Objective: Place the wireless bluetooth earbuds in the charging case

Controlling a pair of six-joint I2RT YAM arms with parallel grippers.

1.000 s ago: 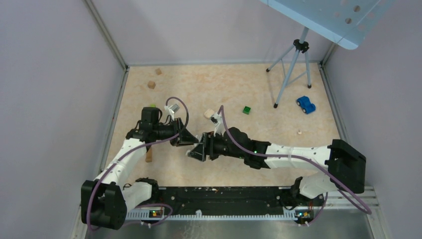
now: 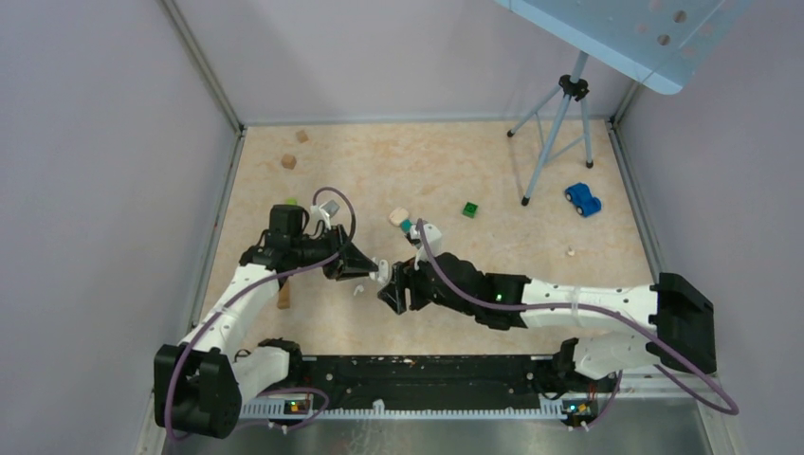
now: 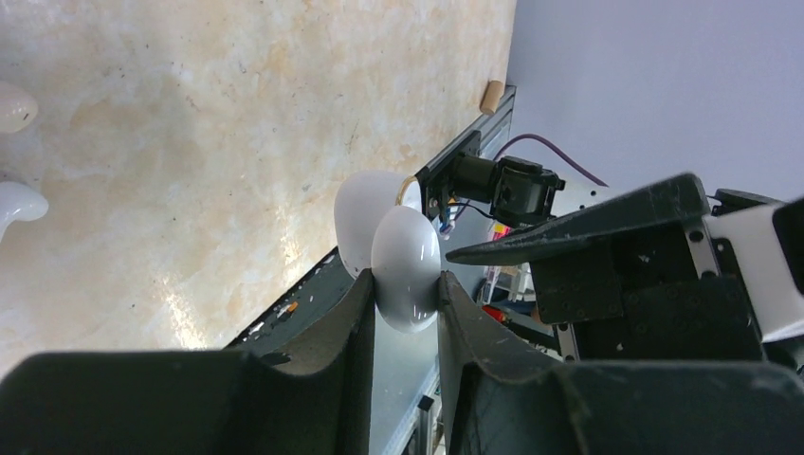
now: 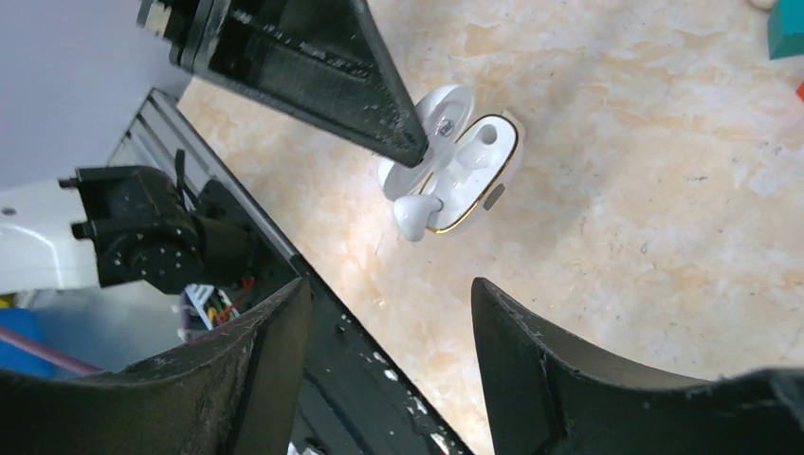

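My left gripper is shut on the white charging case (image 4: 471, 171), holding it above the table with its lid (image 4: 446, 121) open. In the right wrist view, a white earbud (image 4: 412, 216) is at the near end of the case, its bulb outside and its stem at the near socket; how deep it sits cannot be told. The far socket is empty. My right gripper stands open near the case, with nothing between its fingers. White earbud-like pieces (image 3: 19, 202) lie on the table, cut off by the left wrist view's edge.
Behind the grippers lie a teal block (image 2: 406, 226) and a pale rounded case (image 2: 398, 216). Farther off are a green block (image 2: 469, 209), a blue toy car (image 2: 582, 199) and a tripod (image 2: 555, 133). Much of the table's right half is bare.
Over the last second my right gripper has shifted rightward. The case shows more clearly between the grippers; the left arm has hardly moved.
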